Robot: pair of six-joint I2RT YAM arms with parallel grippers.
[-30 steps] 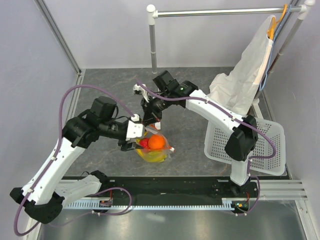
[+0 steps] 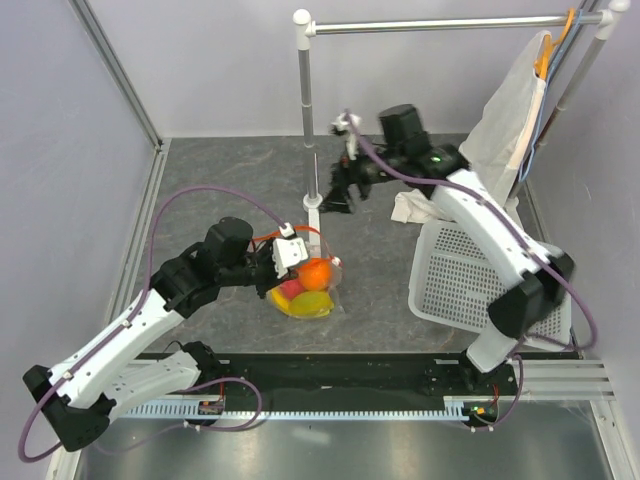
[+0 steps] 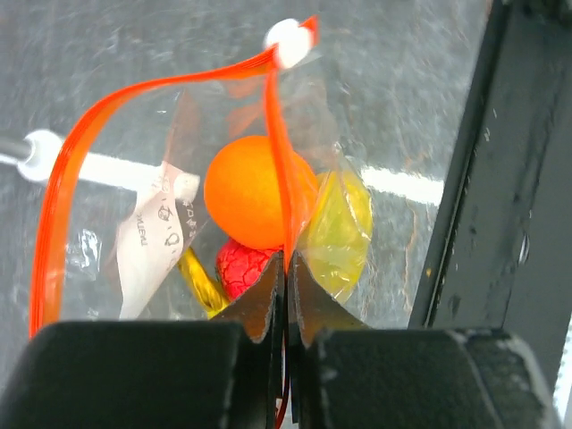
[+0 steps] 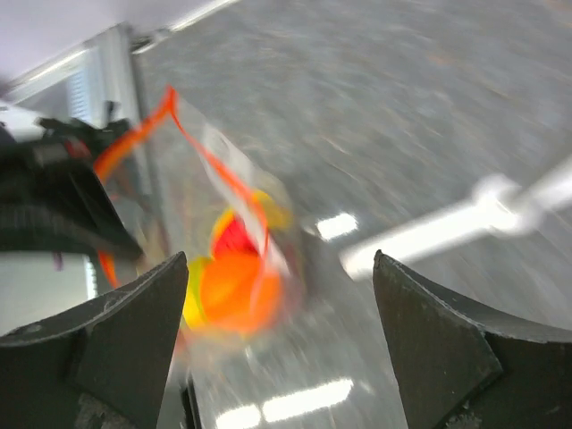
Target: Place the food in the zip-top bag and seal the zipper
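Observation:
The clear zip bag with orange zipper (image 3: 152, 80) hangs from my left gripper above the grey floor, holding an orange (image 3: 250, 188), a red fruit (image 3: 239, 266), a yellow-green fruit (image 3: 344, 232) and a banana (image 3: 198, 281). My left gripper is shut on the bag's orange zipper edge, above the food, the thin strip running between its fingertips. My right gripper is open, raised to the bag's back right in the top view (image 2: 342, 190), nothing between its fingers; its view is blurred.
A white basket (image 2: 460, 280) is at the right. A metal rack (image 2: 450, 22) with a hanging white cloth (image 2: 500, 120) stands behind it. Bare floor lies left of the bag.
My right gripper has pulled away from the bag toward the back right, releasing it. My left gripper has shifted slightly at the bag's top.

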